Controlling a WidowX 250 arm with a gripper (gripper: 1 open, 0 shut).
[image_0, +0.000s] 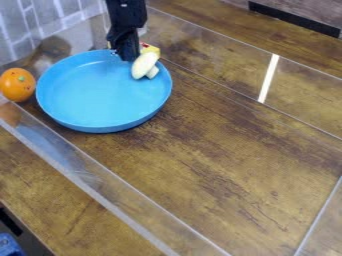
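A round blue plate (96, 95) lies at the upper left of the camera view. A pale cream oblong object (144, 66) rests on its back right rim. Just behind that, a small yellow-and-red object (151, 50) is partly hidden. My dark gripper (126, 52) hangs at the plate's back edge, just left of the cream object; it is small and dark, and its fingers are hard to make out.
An orange fruit (16, 84) sits left of the plate. A wooden surface (227, 160) fills the right and front, largely bare, with a white strip (269, 78) at the right. A transparent wall runs along the back left.
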